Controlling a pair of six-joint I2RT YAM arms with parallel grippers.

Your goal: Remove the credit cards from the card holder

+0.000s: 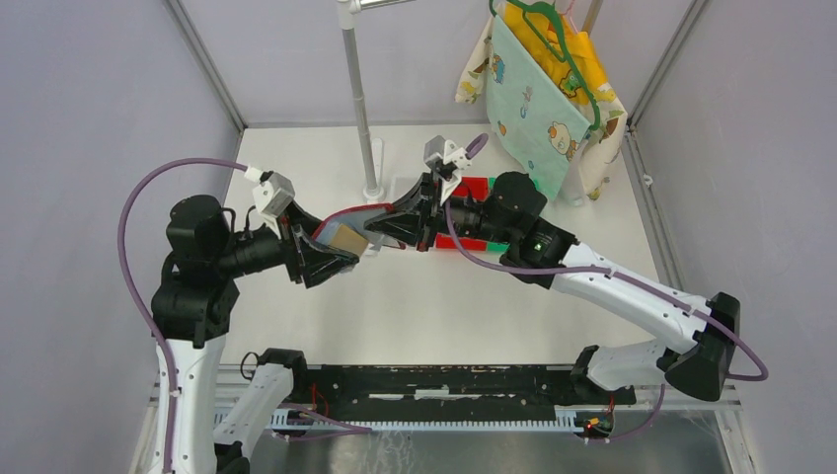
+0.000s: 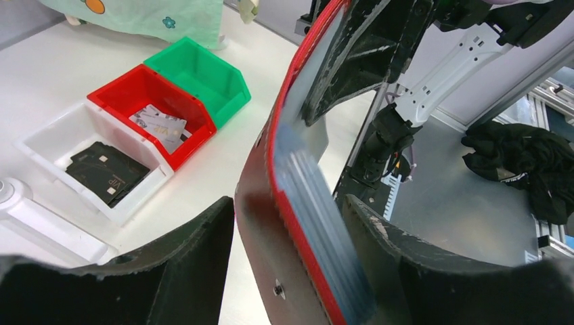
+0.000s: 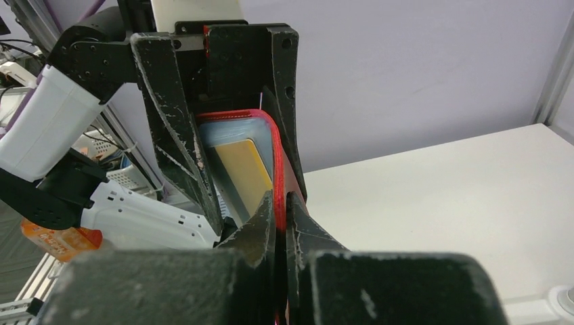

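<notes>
A card holder (image 1: 353, 216) with a red edge hangs in the air between the two grippers. My right gripper (image 1: 393, 229) is shut on its edge, as the right wrist view also shows. My left gripper stands open, its fingers (image 2: 196, 261) on either side of the holder, gripping nothing. A gold card (image 3: 245, 172) shows inside the holder's clear sleeve, with a bluish grey sleeve edge (image 2: 308, 210) around the opening. Whether further cards sit behind it is hidden.
A white bin (image 2: 40, 139) holds black cards (image 2: 112, 172). Beside it, a red bin (image 2: 115, 88) holds grey cards (image 2: 162, 125), and a green bin (image 2: 233, 88) looks empty. A stand pole (image 1: 360, 109) rises behind the holder. The front of the table (image 1: 415, 316) is clear.
</notes>
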